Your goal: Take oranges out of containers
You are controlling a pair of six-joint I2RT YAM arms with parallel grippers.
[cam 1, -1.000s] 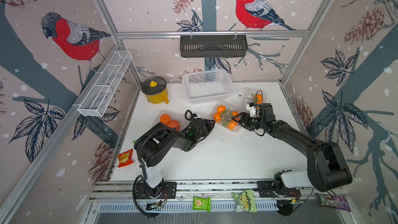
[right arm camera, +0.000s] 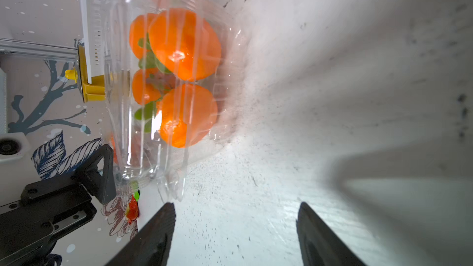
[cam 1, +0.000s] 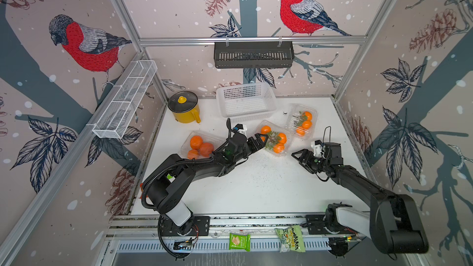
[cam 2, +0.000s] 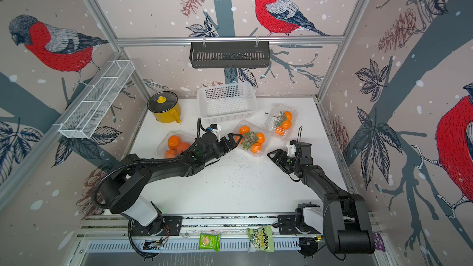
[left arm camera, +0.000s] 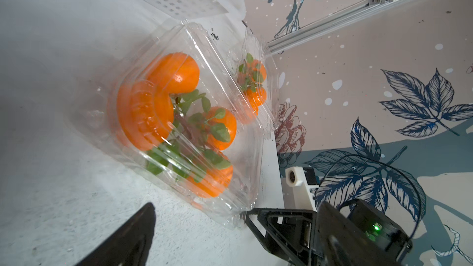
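The middle clear plastic container (left arm camera: 248, 135) lies on the table, with several oranges (left arm camera: 178, 73) and green leaves inside. My left gripper (cam 1: 262, 139) reaches over its left side in the top left view; its fingers (left arm camera: 133, 231) are wide apart and hold nothing. To the container's front right is my right gripper (cam 1: 299, 161), low over the table. Only bare table shows between its parted fingers. A second container (cam 1: 294, 112) with oranges and leaves lies behind, further right. The left container (cam 1: 186, 143) holds orange and reddish fruit, partly covered by my left arm.
An empty white perforated basket (cam 1: 246, 116) stands at the back. Left of it is a yellow pot (cam 1: 186, 114) with a dark lid. The table's front middle (cam 1: 261, 187) is clear.
My right gripper has drawn back from the middle container's right edge, toward the front right. The left gripper has moved right onto the container's left side. The container has shifted slightly right.
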